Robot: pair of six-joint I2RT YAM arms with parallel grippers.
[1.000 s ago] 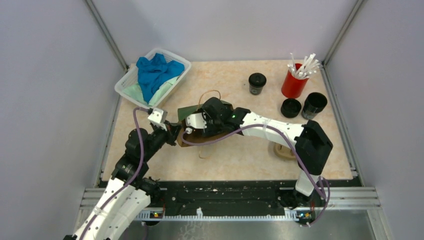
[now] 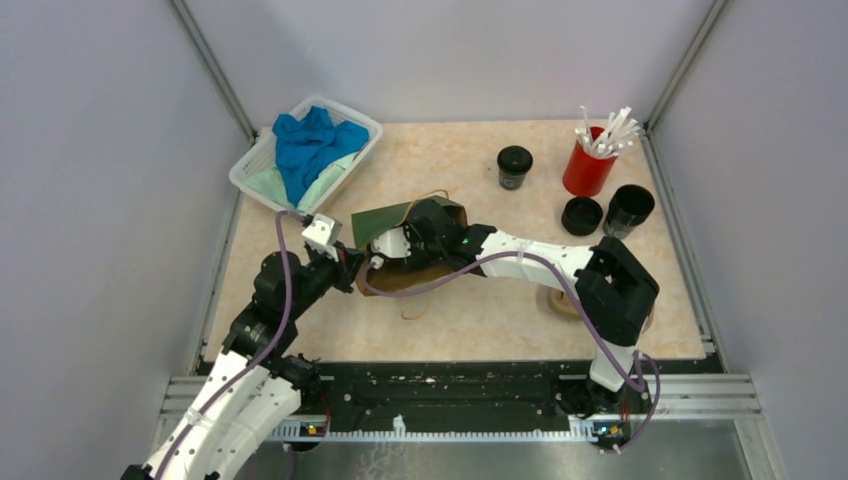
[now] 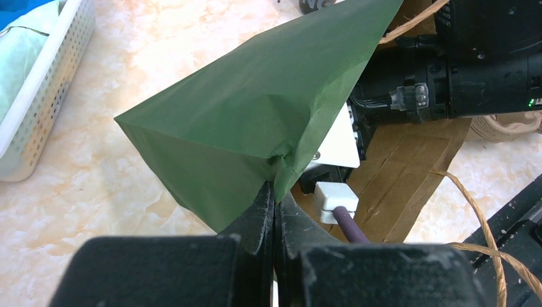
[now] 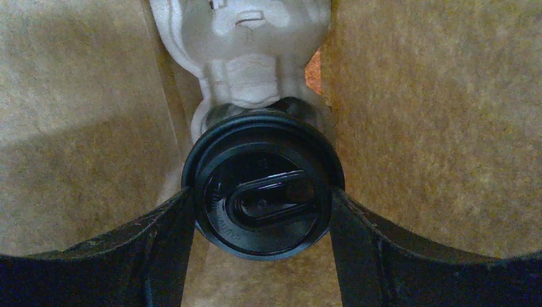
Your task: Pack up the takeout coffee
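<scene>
An open paper bag [image 2: 380, 223], green outside and brown inside, sits at the middle of the table. My left gripper is shut at the green side [image 3: 249, 121] of the bag, near its corner. My right gripper is down inside the bag, shut on a black-lidded cup [image 4: 262, 236], which is at a grey moulded carrier [image 4: 249, 38]. In the top view the right wrist covers much of the bag's inside.
A white basket [image 2: 243, 172] with cloths is back left. A lidded cup [image 2: 513, 165], a red straw holder [image 2: 583, 172], black lids [image 2: 581, 214] and dark cups [image 2: 627, 212] stand right. A beige object [image 2: 562, 305] lies partly under the right arm.
My right arm and wrist have shifted slightly within the bag, toward the front of the table. The left arm has moved very slightly right.
</scene>
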